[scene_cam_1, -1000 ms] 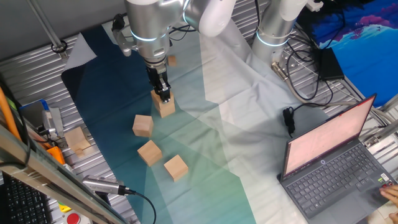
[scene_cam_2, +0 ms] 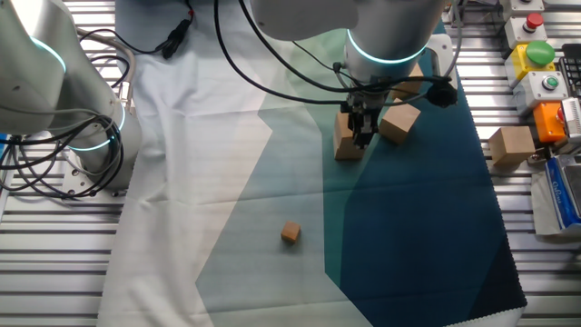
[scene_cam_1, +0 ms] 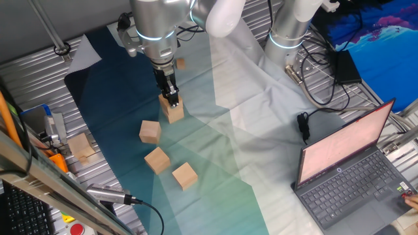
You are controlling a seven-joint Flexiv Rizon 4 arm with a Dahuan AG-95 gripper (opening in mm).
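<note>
My gripper [scene_cam_1: 173, 103] points down at a wooden block [scene_cam_1: 173, 115], its fingers overlapping the block's top in exterior view 1. From the other side, the gripper [scene_cam_2: 364, 139] covers the right edge of that block [scene_cam_2: 345, 145], which looks taller than it is wide. Whether the fingers are open or shut around it is hard to make out. Three more wooden cubes lie in a loose line on the cloth: one close by [scene_cam_1: 150, 132], one farther along [scene_cam_1: 157, 160] and one at the end [scene_cam_1: 185, 175]. A much smaller wooden cube [scene_cam_2: 290, 232] sits apart on the cloth.
A laptop [scene_cam_1: 353, 176] stands at the right in exterior view 1, a hand at its edge. Off the cloth lies another wooden block [scene_cam_2: 512, 146], near the button boxes [scene_cam_2: 536, 86]. Cables hang beside the arm. Much of the pale cloth [scene_cam_2: 209, 154] is clear.
Little differs: the arm's upper part has shifted very slightly to the left, while the fingers stay at the same block. The cubes have not moved.
</note>
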